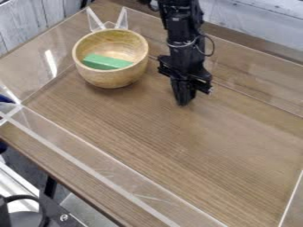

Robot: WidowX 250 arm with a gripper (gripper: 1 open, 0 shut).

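Note:
The black robot arm (182, 44) reaches down from the top centre. Its gripper (183, 96) is low at the tabletop, right of a tan bowl (109, 43) and apart from it. The fingertips are dark and small; no object shows between them. A green block (109, 62) lies inside the bowl.
The wooden table (178, 168) is bare across the front and right. Pale edges of a clear plastic wall run along its left side, with dark cables or hardware at the lower left edge.

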